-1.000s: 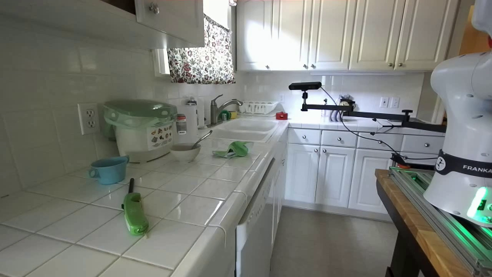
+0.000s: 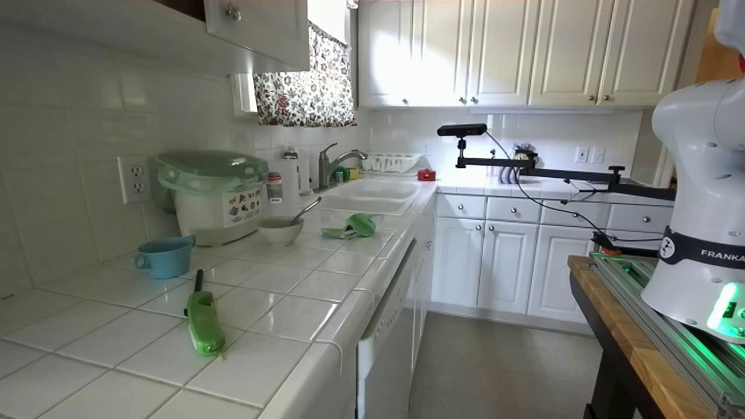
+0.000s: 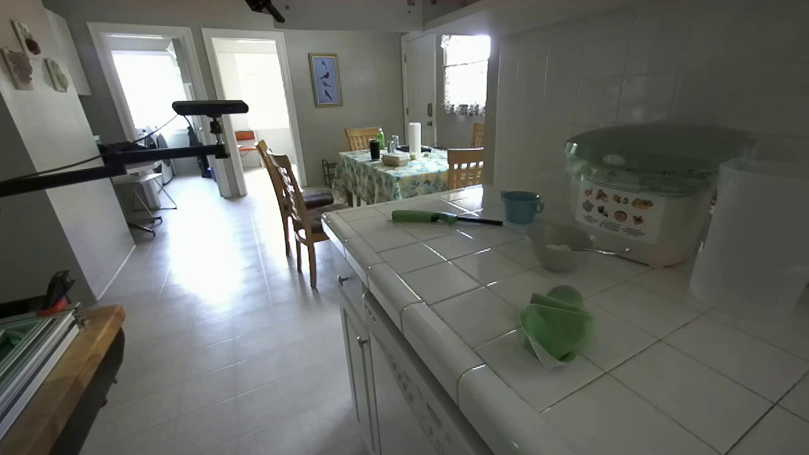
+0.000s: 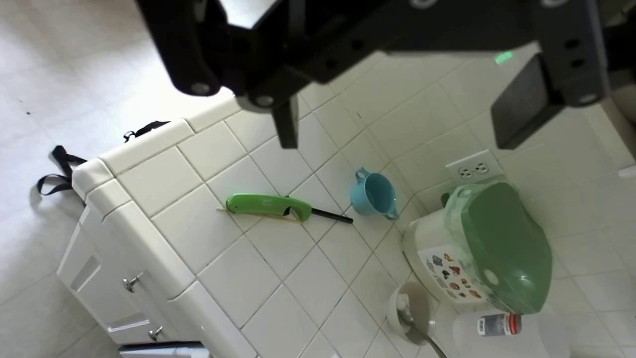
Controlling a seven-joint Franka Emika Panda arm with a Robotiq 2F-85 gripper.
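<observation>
In the wrist view my gripper is open, its two dark fingers far apart with only the tiled wall and counter showing between them. A green lighter with a black tip [image 4: 259, 205] lies flat on the counter below, and a thin wooden stick shows along its edge. Just past the lighter's tip stands a light blue two-handled cup [image 4: 373, 195]. A white bowl [image 4: 411, 307] holds a metal spoon. Farther along the counter, a green cloth [image 2: 357, 226] lies crumpled. My gripper appears in only one exterior view, at its top edge.
A rice container with a green lid [image 2: 209, 199] stands against the wall, with a translucent white container [image 3: 751, 235] beside it. The counter's rounded front edge [image 2: 349, 314] drops to the floor. A camera arm [image 2: 559, 174] sticks out from the robot's table. Bare tiles surround the lighter.
</observation>
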